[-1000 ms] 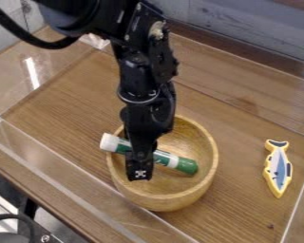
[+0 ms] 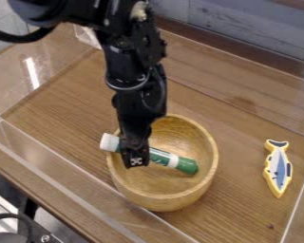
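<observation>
The black gripper (image 2: 136, 152) hangs open over the left part of a round wooden bowl (image 2: 165, 195). In the bowl lies a green and white tube (image 2: 179, 162), tilted from upper left to lower right, its white end near the left rim. The fingertips sit over the tube's left half and partly hide it; whether they touch it cannot be told.
A yellow fish-shaped piece (image 2: 277, 166) with blue and white lies on the wooden table (image 2: 53, 114) to the right of the bowl. The table behind and left of the bowl is clear. A pale wall (image 2: 231, 28) runs along the back.
The gripper has risen slightly and shifted a little left over the last second. The tube and bowl look much the same.
</observation>
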